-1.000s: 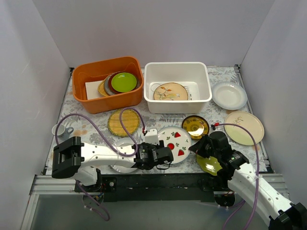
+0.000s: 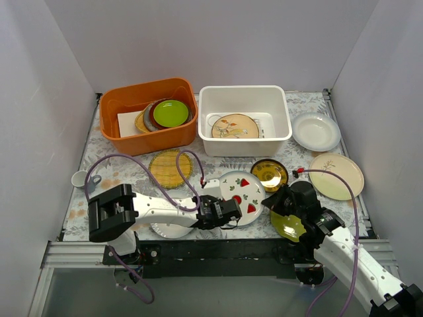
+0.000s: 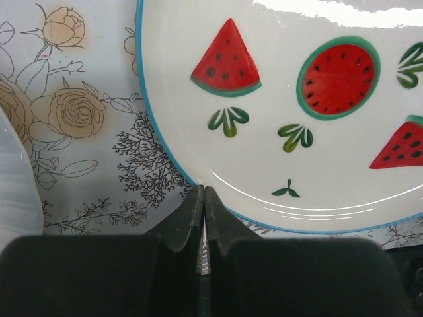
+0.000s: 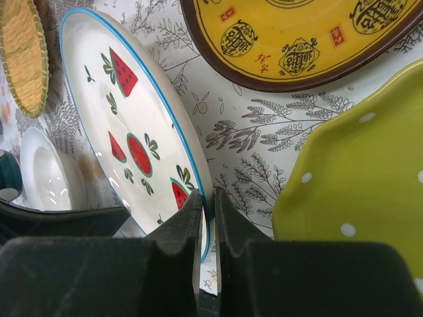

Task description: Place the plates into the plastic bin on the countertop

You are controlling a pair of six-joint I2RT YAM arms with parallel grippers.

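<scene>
The white watermelon plate [image 2: 250, 188] with a blue rim lies at the front middle of the counter. At its left front edge, my left gripper is shut with nothing between its fingers; the plate's rim passes just beyond the tips. On the plate's right rim, my right gripper is shut, with that rim pinched between its fingers. The white plastic bin [image 2: 248, 148] stands at the back, a beige patterned plate [image 2: 235, 127] inside it. An orange bin [image 2: 162, 141] to its left holds several plates, a green plate [image 2: 170, 113] on top.
Close to my right gripper are a brown-rimmed yellow plate [image 4: 291, 49] and a green dotted plate [image 4: 357, 178]. White [image 2: 316, 132] and cream [image 2: 340, 173] plates lie at right. A woven yellow plate [image 2: 170, 170], a white dish [image 3: 16, 191] and a mug [image 2: 79, 179] are on the left.
My left arm has moved right. Its gripper closed at the left front edge of the watermelon plate but didn't catch the rim.
</scene>
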